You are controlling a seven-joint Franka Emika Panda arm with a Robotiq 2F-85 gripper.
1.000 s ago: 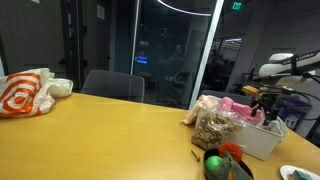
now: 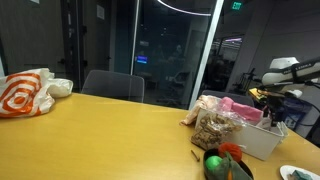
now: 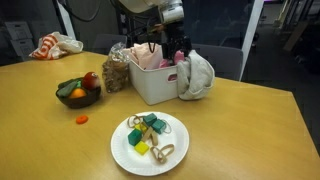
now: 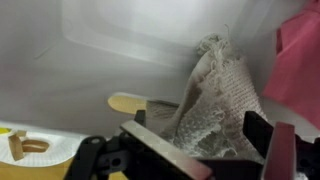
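A white box [image 3: 153,86] stands on the table with cloths heaped in it. My gripper [image 3: 177,48] reaches down over it from above. In the wrist view the gripper is open, its dark fingers [image 4: 258,127] spread apart. Below and between them lies a pale knitted cloth [image 4: 220,95] on the box floor; no grip on it shows. A flat wooden piece [image 4: 127,103] lies to its left, partly under the cloth. Pink cloth [image 4: 298,65] fills the right side of that view. The fingertips are hard to make out in both exterior views.
A white plate [image 3: 120,152] with colored blocks and other small pieces stands in front of the box. Beside the box are a dark bowl [image 3: 82,101] of produce and a brown filled bag [image 3: 116,72]. White cloth [image 3: 197,75] hangs over the box's right end. Table at the right is clear.
The arm has shifted slightly, and the gripper sits a little lower at the box. The objects on the table look unmoved.
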